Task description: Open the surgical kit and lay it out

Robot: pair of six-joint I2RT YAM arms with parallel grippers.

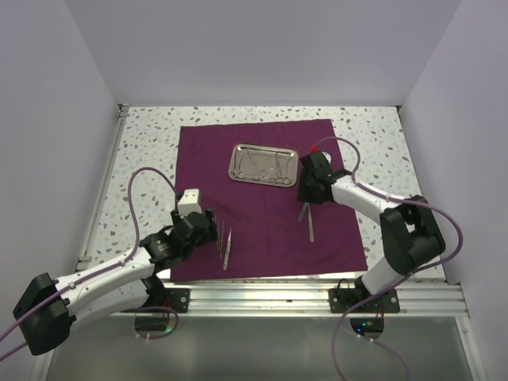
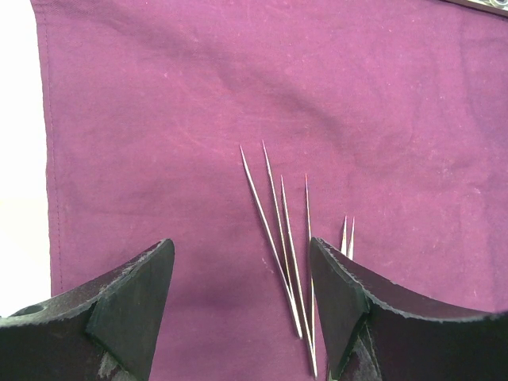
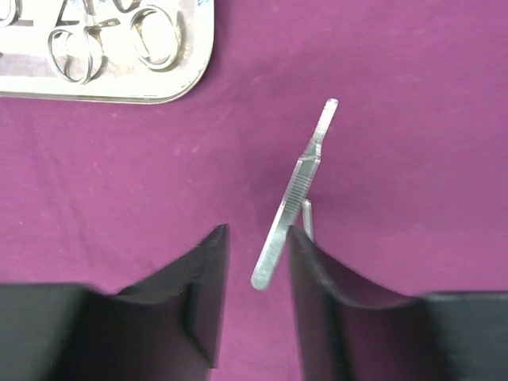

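On the purple cloth [image 1: 262, 230] sits the steel tray [image 1: 263, 148] with scissor-like instruments [image 3: 159, 55]. My right gripper [image 1: 305, 194] is above two handled instruments [image 3: 290, 202] at the cloth's right, just below the tray; its fingers are parted, with nothing seen held. My left gripper [image 1: 194, 218] stands open over the left side, beside several thin probes [image 2: 266, 210] and tweezers [image 2: 349, 238] laid lengthwise.
The speckled table [image 1: 143, 159] shows around the cloth. The cloth's middle below the tray and its back left corner are clear.
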